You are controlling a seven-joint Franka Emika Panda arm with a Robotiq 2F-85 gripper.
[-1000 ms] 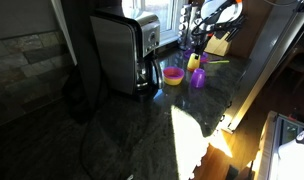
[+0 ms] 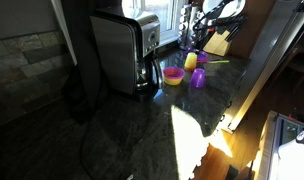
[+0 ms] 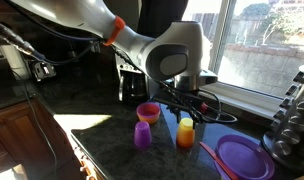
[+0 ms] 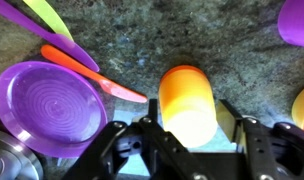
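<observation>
An orange-and-yellow cup (image 4: 187, 100) stands on the dark counter, its yellow part uppermost in exterior view 2. My gripper is over it, with a dark finger to either side and a gap showing between them. In exterior view 2 the gripper (image 3: 195, 108) hangs just above the cup (image 3: 185, 132); whether it touches is hard to tell. Exterior view 1 has the cup (image 2: 190, 61) beside a purple cup (image 2: 198, 77), below the arm.
Left of the cup in the wrist view lie a purple plate (image 4: 52, 110), an orange knife (image 4: 87, 72) and other utensils. A pink bowl (image 3: 149, 112) and a purple cup (image 3: 143, 136) stand nearby. A coffee maker (image 2: 129, 50) rises from the counter, with clear counter in front.
In exterior view 1 the arm has risen slightly, still over the orange-and-yellow cup. The cup appears slightly farther left, and the other items stay put.
</observation>
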